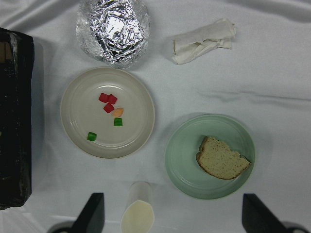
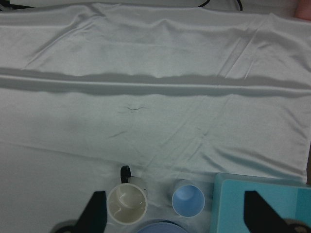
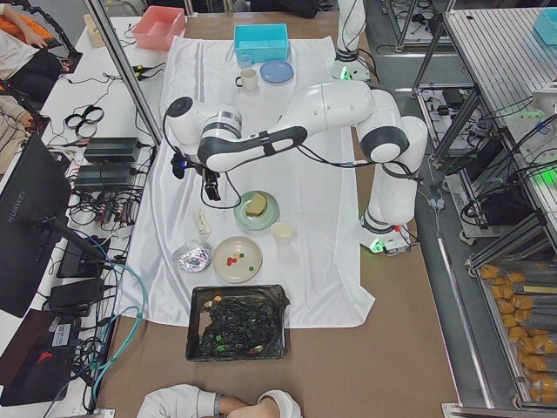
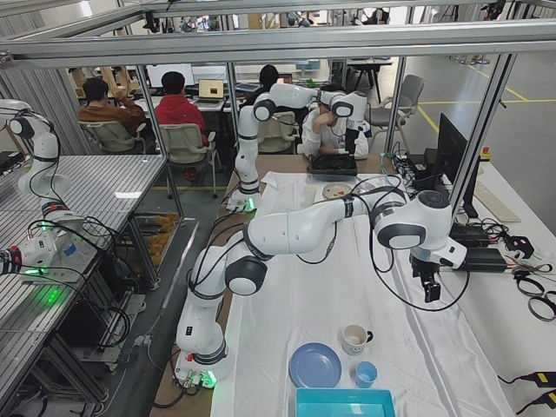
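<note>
In the left wrist view, a grey plate (image 1: 77, 111) holds small red and green cubes and an orange piece. Bread (image 1: 221, 160) lies on a green plate (image 1: 184, 174), with foil (image 1: 114, 29), rolled cloth (image 1: 201, 41) and a white cup (image 1: 137, 216) nearby. My left gripper is open above them, empty. In the right wrist view, my right gripper is open over a mug (image 2: 126, 204), a blue cup (image 2: 188, 201), a blue plate (image 2: 160, 229) and a turquoise bin (image 2: 228, 194).
A black lined tray (image 3: 235, 348) sits at the bottom of the camera left view. A pink bin (image 3: 158, 26) stands off the white cloth (image 3: 322, 279), whose middle is largely clear beneath the arms.
</note>
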